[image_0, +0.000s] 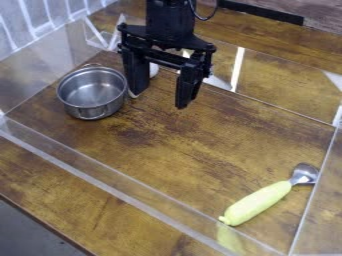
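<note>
My black gripper (162, 80) hangs open over the back half of the wooden table, its two fingers pointing down with nothing seen between them. A steel pot (94, 106) stands to its left. At the front right lies a pale yellow-green corn-like object (254, 205), with a metal spoon-like piece (303, 174) at its upper right end. Something white (151, 69) behind the gripper is mostly hidden.
Clear plastic walls enclose the wooden table (160, 150) along the sides and front. The middle and front left of the table are bare. A white slatted rail (40, 30) stands at the back left.
</note>
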